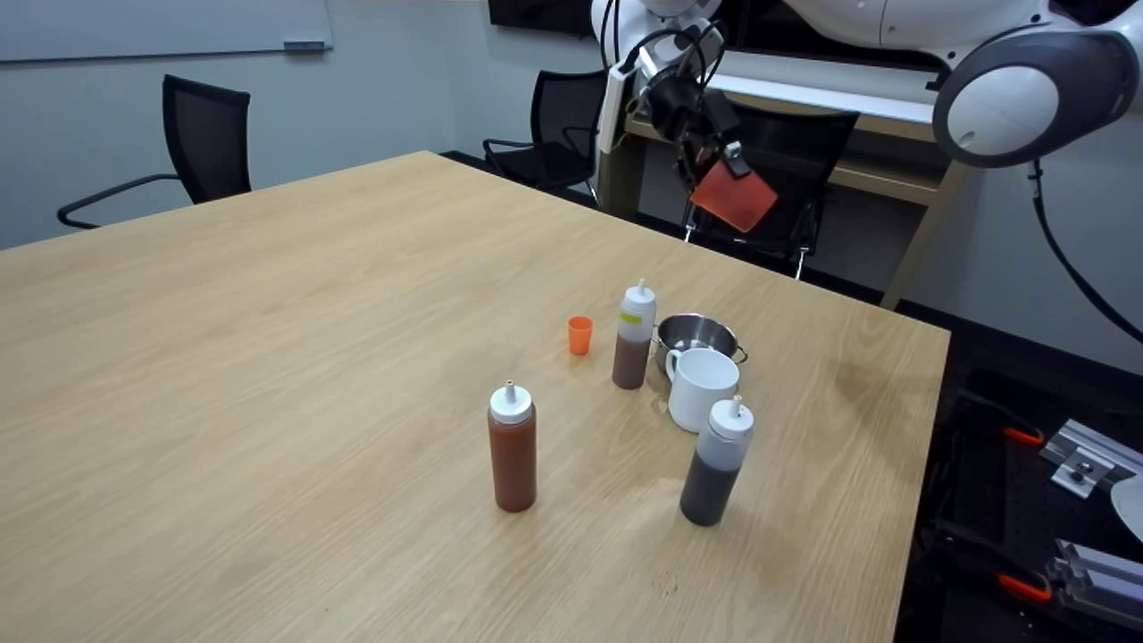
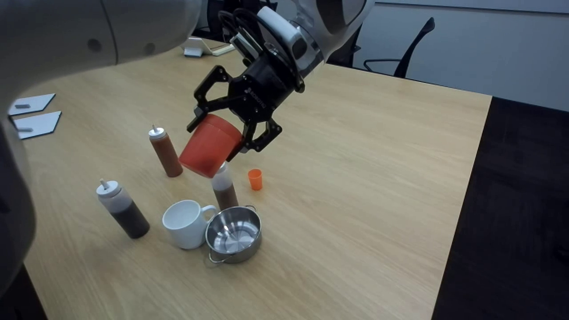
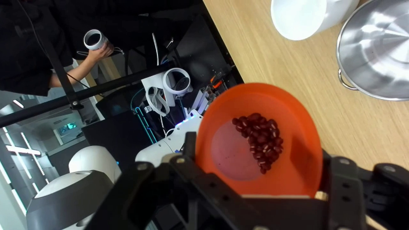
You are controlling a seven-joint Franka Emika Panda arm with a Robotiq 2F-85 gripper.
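My gripper (image 2: 221,133) is shut on a red-orange cup (image 2: 209,147), one finger on each side of it. In exterior view 1 the tilted cup (image 1: 735,197) hangs high above the table's far side. Looking into the cup (image 3: 226,153) from the wrist, I see a cluster of dark red beans (image 3: 260,140) against its bottom and one side. A steel pot (image 2: 233,234) with wire handles stands on the table below, and no beans show in it. Touching or very near the pot is a white mug (image 2: 185,224).
Beside the pot stands a brown-sauce bottle (image 1: 633,338), with a small orange cup (image 1: 579,336) to its left. A red-brown bottle (image 1: 513,448) and a dark-sauce bottle (image 1: 717,463) stand nearer exterior view 1. The table's left half (image 1: 268,321) is bare.
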